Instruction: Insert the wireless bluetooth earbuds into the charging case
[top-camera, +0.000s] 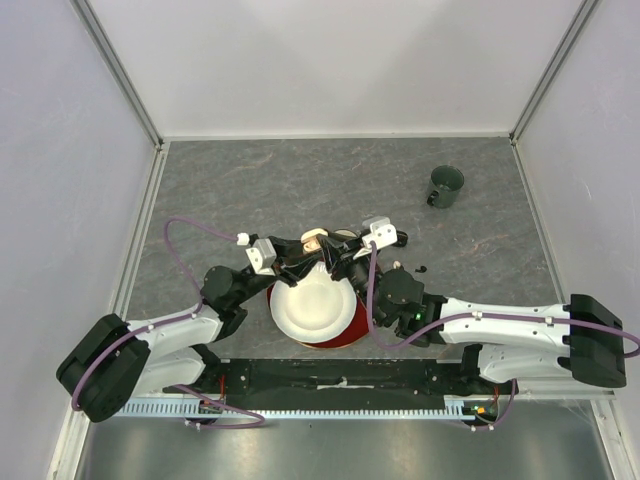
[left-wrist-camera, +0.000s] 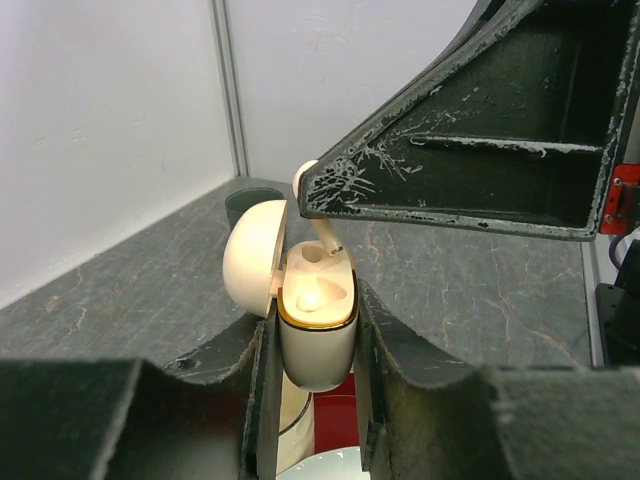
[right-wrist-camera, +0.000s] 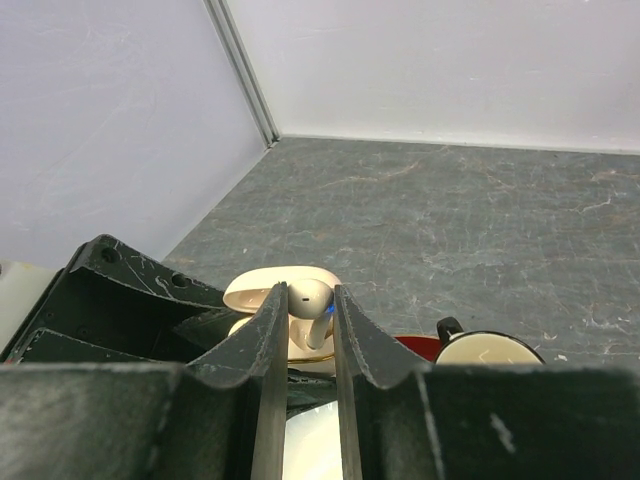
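Note:
The charging case (left-wrist-camera: 318, 358) is cream-white with a gold rim, its lid (left-wrist-camera: 254, 257) standing raised. My left gripper is shut on the case, holding it in the air with its slots facing up. An earbud (right-wrist-camera: 310, 297) is pinched by its rounded head in my right gripper. From that head the earbud's stem (left-wrist-camera: 328, 236) slants down, its tip right above the case opening. Whether the tip touches the case, I cannot tell. One slot on the near side shows as an empty hollow. In the top view, both grippers meet around the case (top-camera: 313, 240).
Below the grippers lies a white plate (top-camera: 312, 312) on a red round piece (top-camera: 352, 332). A cream cup (right-wrist-camera: 490, 350) with a dark rim stands close behind it. The dark green mug (top-camera: 445, 187) is at the back right. Grey table is clear at the back left.

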